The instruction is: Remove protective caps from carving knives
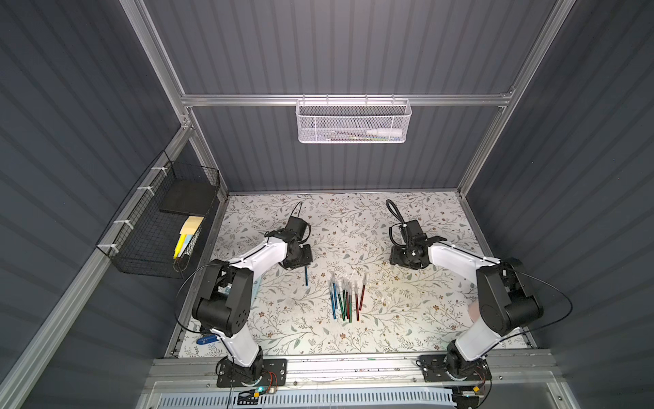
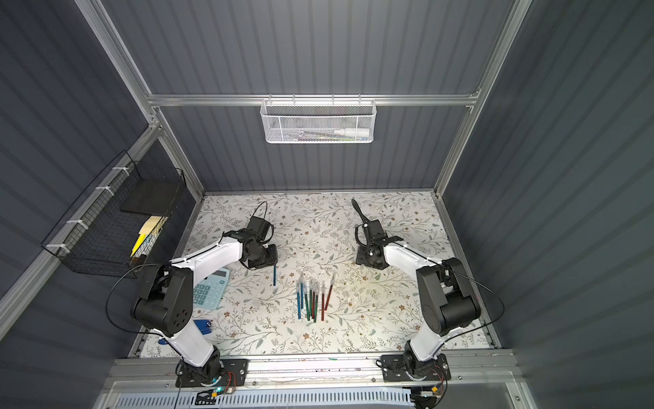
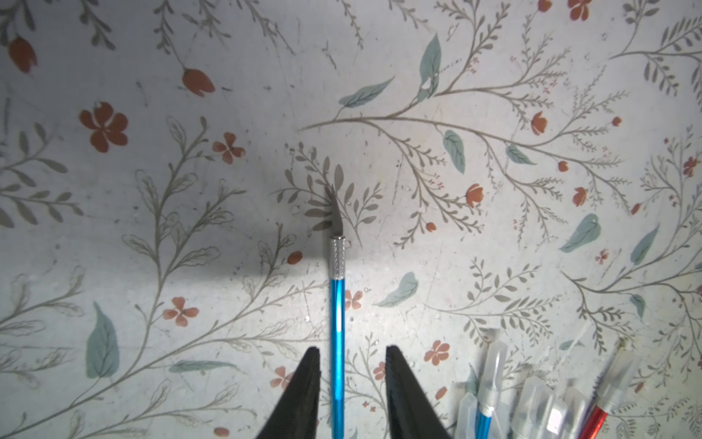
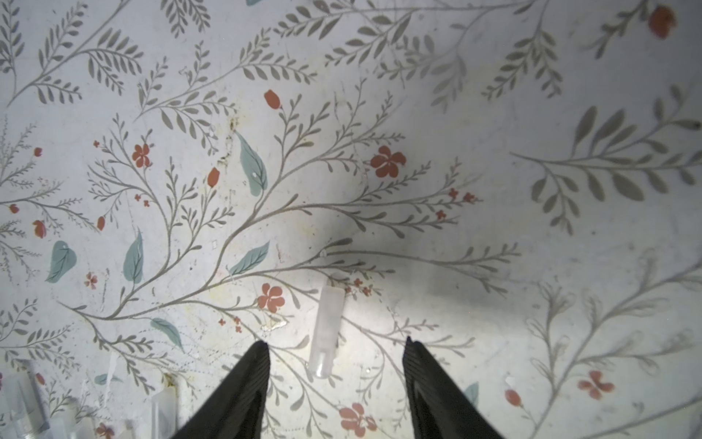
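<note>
An uncapped carving knife [image 3: 338, 322] with a blue handle lies on the table at the left, its bare blade pointing away. My left gripper is above it, fingers part open on either side of the handle and not touching it as far as I can tell. A loose clear cap [image 4: 327, 333] rests on the table at the right. Over that cap my right gripper stands wide open, nothing between its fingers. Several capped knives [image 1: 349, 303] with blue, green and red handles lie in a bunch at the front middle, clear caps toward the back.
A light blue calculator [image 2: 212, 287] and a blue object [image 2: 202, 326] lie beside the left arm. A black wire basket [image 1: 150, 231] hangs on the left wall, a white mesh basket [image 1: 354, 122] on the back wall. Between the two grippers the table is clear.
</note>
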